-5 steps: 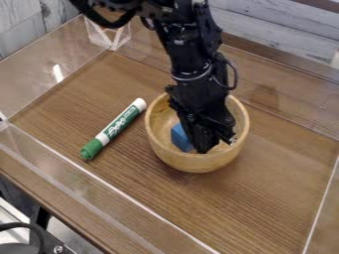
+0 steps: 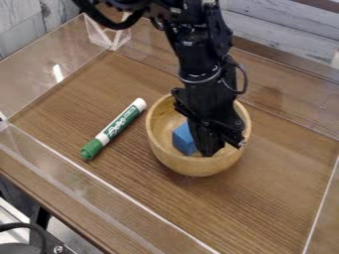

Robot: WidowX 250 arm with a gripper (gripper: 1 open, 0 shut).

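Note:
The black gripper (image 2: 209,141) reaches down into a tan bowl (image 2: 188,163) at the centre of the view. A blue block (image 2: 184,139) sits inside the bowl, partly hidden behind the gripper, whose fingertips are over the bowl's right half, beside the block. The fingers look close together, though whether anything is between them is hard to see.
A green and white tube (image 2: 114,129) lies on the wooden table (image 2: 252,213) left of the bowl. A clear container (image 2: 109,32) stands at the back left. The table's front and right are clear.
The gripper has shifted slightly within the bowl, its lower end a little further right and down. The tube stays in place.

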